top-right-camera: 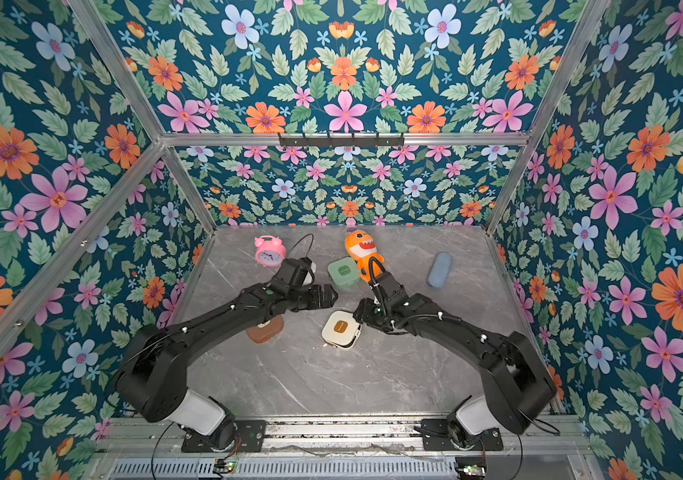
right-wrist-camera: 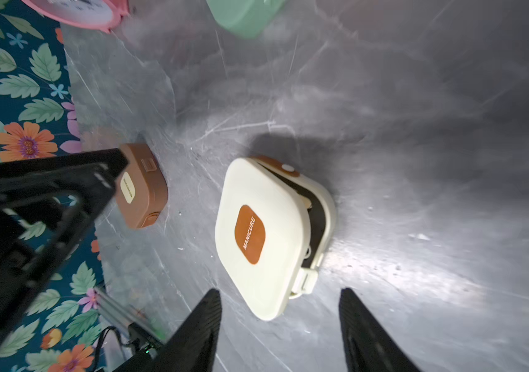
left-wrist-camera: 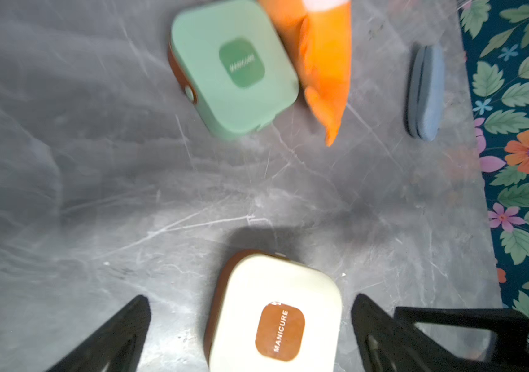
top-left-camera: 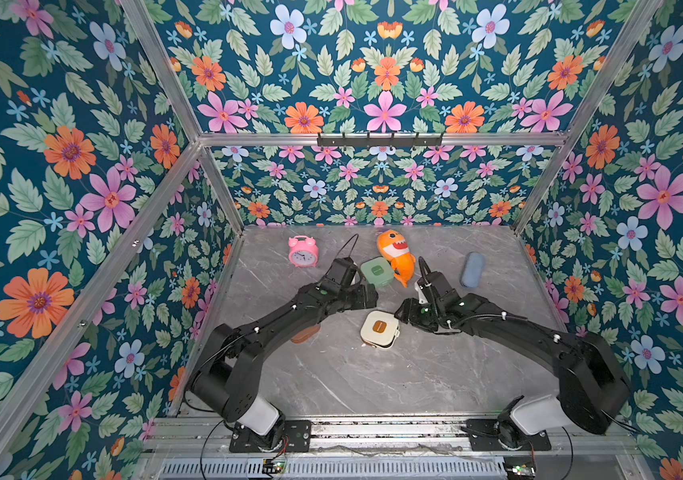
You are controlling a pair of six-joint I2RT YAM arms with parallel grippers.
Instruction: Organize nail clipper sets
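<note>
In the middle of the table lies a cream manicure case [right-wrist-camera: 264,235], its lid slightly raised along one edge, as the right wrist view shows. Behind it is a green case [left-wrist-camera: 233,74], against the orange plush. A brown case [right-wrist-camera: 143,192] lies to the left, partly under the left arm. My left gripper hangs open above the cream case, nothing between its fingers. My right gripper is just right of that case, its fingers apart and empty.
An orange shark plush [top-left-camera: 397,256] lies at the back middle. A pink alarm clock [top-left-camera: 303,252] stands back left and a blue-grey oblong item [top-left-camera: 472,269] lies back right. The front right of the table is clear.
</note>
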